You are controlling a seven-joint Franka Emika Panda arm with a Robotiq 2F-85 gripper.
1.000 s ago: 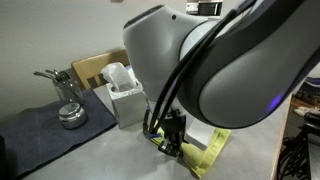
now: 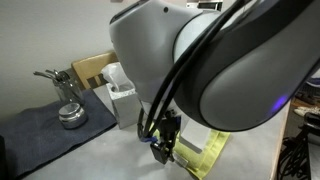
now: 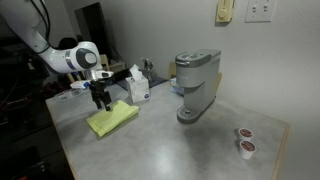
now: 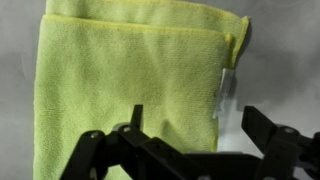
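Observation:
A yellow-green cloth [image 4: 135,85] lies folded on the grey table, its right edge carrying a small white tag [image 4: 223,92]. My gripper is open above it in the wrist view; the left finger is over the cloth and the right one over bare table just beyond its edge. In exterior view 2 the gripper [image 3: 106,106] hovers by the cloth [image 3: 112,118] at the table's left. Exterior view 1 shows part of the cloth [image 2: 203,154], with the arm covering the rest.
A tissue box [image 2: 126,103] stands behind the cloth. Metal containers [image 2: 72,116] sit on a dark mat. A grey coffee machine [image 3: 198,85] and two small cups [image 3: 246,145] are on the table's right half; the middle front is clear.
In exterior view 1 the arm has come closer to the camera and shifted a little left, with the gripper moving left over the cloth. The cloth looks unmoved.

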